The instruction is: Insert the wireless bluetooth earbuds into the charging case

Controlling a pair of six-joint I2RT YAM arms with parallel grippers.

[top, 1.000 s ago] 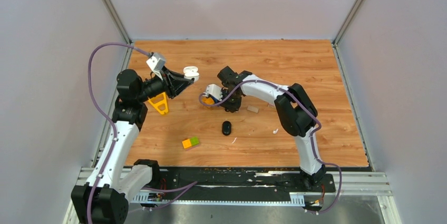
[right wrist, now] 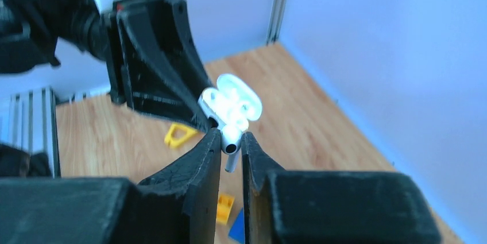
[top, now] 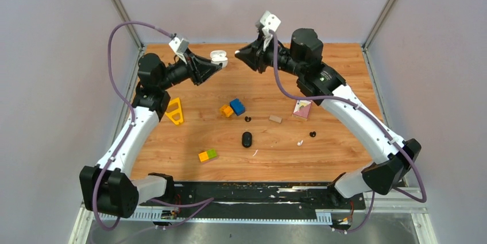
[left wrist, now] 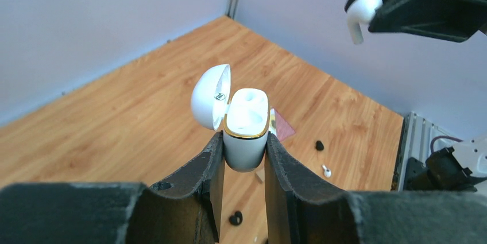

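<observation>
My left gripper is shut on the open white charging case (left wrist: 246, 123), lid up, held above the table in the upper middle of the top view (top: 219, 57). My right gripper faces it from the right, raised, with a white earbud between its fingertips, stem downward; in the left wrist view this earbud (left wrist: 362, 8) hangs at the upper right, apart from the case. Another white earbud (top: 300, 143) lies on the table at the right.
Below on the table are a blue block (top: 238, 106), orange block (top: 226, 111), yellow frame (top: 177, 117), black mouse (top: 247, 139), wooden block (top: 275, 119), pink-topped box (top: 301, 109), small dark pieces and a yellow-green block (top: 208, 155). The table's back is mostly clear.
My right arm has risen from low over the table's middle to face the case, earbud at its fingertips. My left gripper with the case has moved slightly up and right in the top view.
</observation>
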